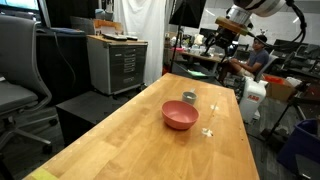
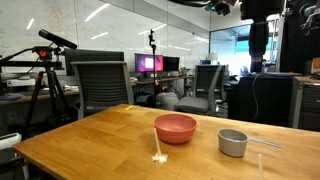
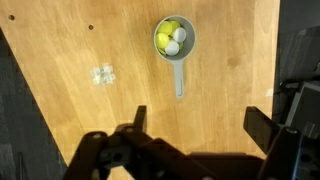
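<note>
My gripper stands open, its two dark fingers wide apart at the bottom of the wrist view with bare wood between them. In exterior view 1 the gripper [image 1: 218,47] hangs high above the far end of the table. A small grey saucepan [image 3: 159,51] lies ahead of the fingers, its grey handle [image 3: 179,80] pointing towards them. Inside are yellow balls [image 3: 164,34] and white balls [image 3: 176,41]. The red bowl [image 1: 180,116] rests nearer the middle of the table, apart from the saucepan [image 2: 232,144], and appears empty from the outside views.
A small pale object [image 3: 103,75] lies left of the saucepan handle; in exterior view 2 a thin upright white piece [image 2: 156,143] stands before the bowl. The wooden table [image 1: 110,143] is clear at its near end. A filing cabinet [image 1: 120,70] and chairs surround it.
</note>
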